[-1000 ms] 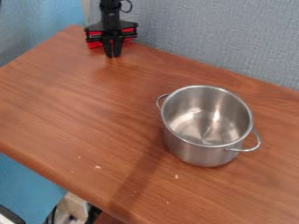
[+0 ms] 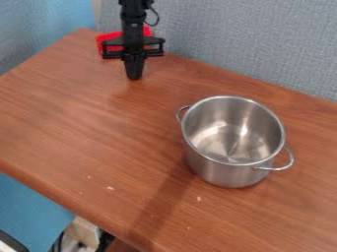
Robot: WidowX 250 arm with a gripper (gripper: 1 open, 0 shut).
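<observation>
My black gripper (image 2: 134, 71) hangs at the back left of the table, low over the wood, with its fingers shut; nothing shows between them. Just behind it, partly hidden by the gripper, is a red object (image 2: 109, 41) near the wall. A shiny steel pot (image 2: 231, 172) with two side handles stands on the right half of the table and looks empty inside.
The wooden table (image 2: 93, 148) is clear in the middle and front left. Grey-blue walls (image 2: 250, 39) rise behind it. Past the front left edge lies a blue surface with some clutter at the bottom corner.
My gripper has moved a little to the right and down, toward the front, uncovering slightly more of the red object. The pot is unmoved.
</observation>
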